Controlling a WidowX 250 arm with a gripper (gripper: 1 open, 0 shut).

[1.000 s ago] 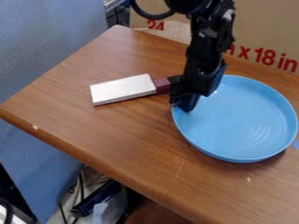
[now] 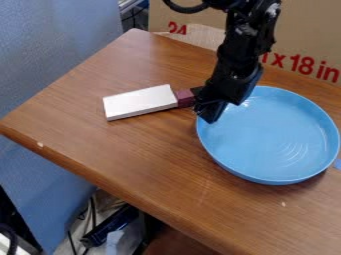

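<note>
My black gripper [image 2: 213, 104] is low at the left rim of the blue plate [image 2: 273, 137], beside the dark red end of a white block-like object [image 2: 139, 102] that lies on the wooden table. The fingertips are dark and small, so I cannot tell whether they are open or shut or what is between them.
The wooden table [image 2: 120, 159] is clear at the left and front, with its edge dropping to cables below at lower left. A cardboard box [image 2: 293, 45] stands behind, and a blue-grey surface [image 2: 47, 60] is at the left.
The arm has shifted very slightly over the last second; the plate and white object look unmoved.
</note>
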